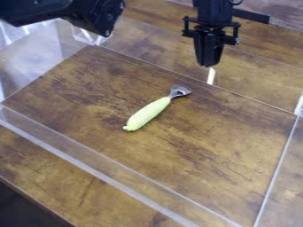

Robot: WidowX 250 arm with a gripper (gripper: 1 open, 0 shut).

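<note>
A pale green utensil handle [147, 113] with a metal head [180, 90] lies on the wooden surface inside a clear-walled enclosure. My black gripper [210, 57] hangs at the top right, above and behind the utensil, apart from it. Its fingers appear close together, though their exact opening is hard to make out. A small white upright piece shows just below it.
Clear plastic walls [106, 180] border the wooden work area [225, 142] on the sides, front and back. A dark cable-like arm part [71, 13] is at the top left. The surface around the utensil is clear.
</note>
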